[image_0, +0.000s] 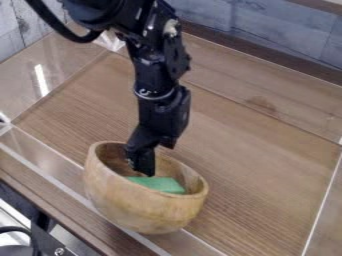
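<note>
A large wooden bowl (140, 210) sits on the table at the lower middle. A green object (158, 185) lies inside it. My black gripper (140, 158) hangs over the back rim of the bowl, open, with its lower fingers reaching just inside near the green object. Nothing clearly shows between the fingers.
The wooden tabletop (254, 150) is clear to the right and at the back left. A light edge runs along the left and right sides, with a wall at the back. Dark cables show at the lower left corner.
</note>
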